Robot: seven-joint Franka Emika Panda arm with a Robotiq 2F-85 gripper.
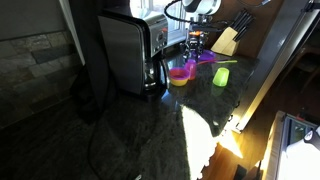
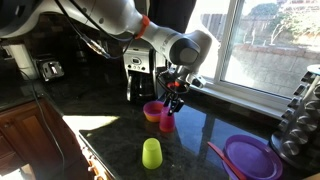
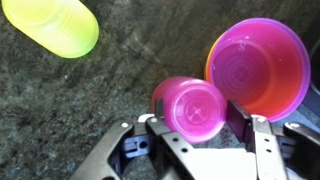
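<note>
A pink cup (image 3: 195,108) lies between the two fingers of my gripper in the wrist view, one finger at either side of it. The fingers are part way apart, and whether they press on the cup cannot be told. In exterior view 2 the pink cup (image 2: 167,123) is on the dark counter, with my gripper (image 2: 173,98) right above it, pointing down. Exterior view 1 shows my gripper (image 1: 195,47) small, at the far end of the counter.
Close beside the pink cup is a pink-orange bowl (image 3: 258,68). A yellow-green cup (image 2: 152,153) stands apart, toward the front. A purple plate (image 2: 262,150) with a red utensil lies to the right. Behind are a coffee maker (image 1: 138,50) and a knife block (image 1: 228,42).
</note>
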